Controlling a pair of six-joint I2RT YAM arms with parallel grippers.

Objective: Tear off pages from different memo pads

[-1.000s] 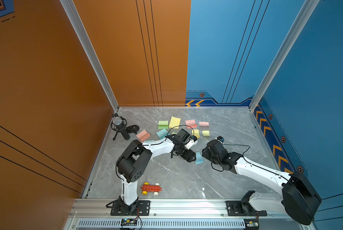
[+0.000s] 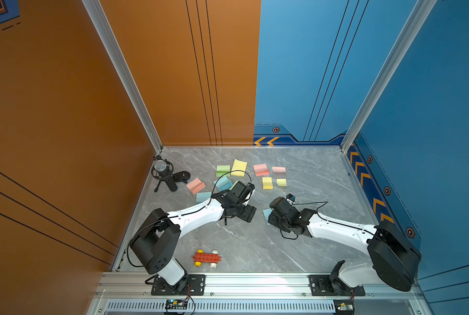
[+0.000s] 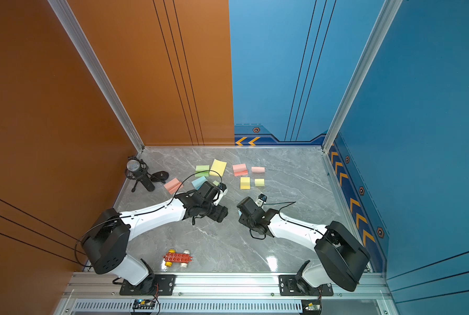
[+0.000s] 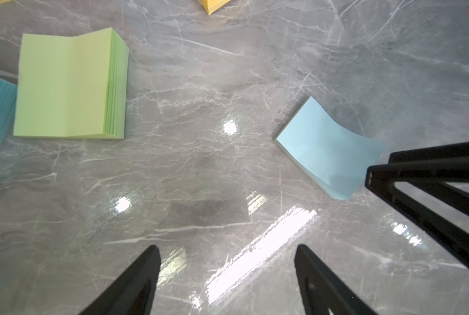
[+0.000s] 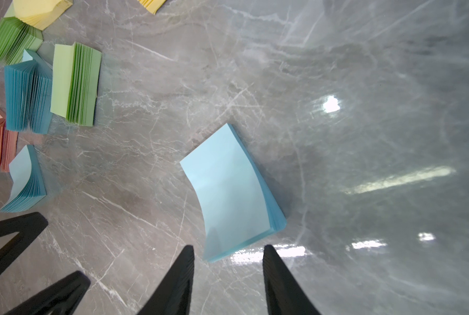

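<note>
A light blue memo pad (image 5: 234,183) with curled sheets lies alone on the grey marbled table. My right gripper is open, its fingers apart, over the pad's near end; nothing shows between its fingertips. My left gripper is open and empty to the left of that pad, above bare table. In the left wrist view, the right gripper's dark fingers reach in beside the blue pad (image 4: 334,152). Other pads sit farther off: a pale green one (image 4: 69,86), a second blue one (image 5: 28,94), and another blue one (image 5: 27,178) at the left.
Pink pads (image 2: 261,169), yellow pads (image 2: 239,167) and a green pad (image 2: 223,170) stand at the back. A dark stand-like object (image 2: 165,174) is at the back left, a red toy on wheels (image 2: 206,257) near the front. Front middle is clear.
My left gripper has drawn back to the left, away from the single blue pad. The right gripper has moved left, now covering much of that pad in the top left view.
</note>
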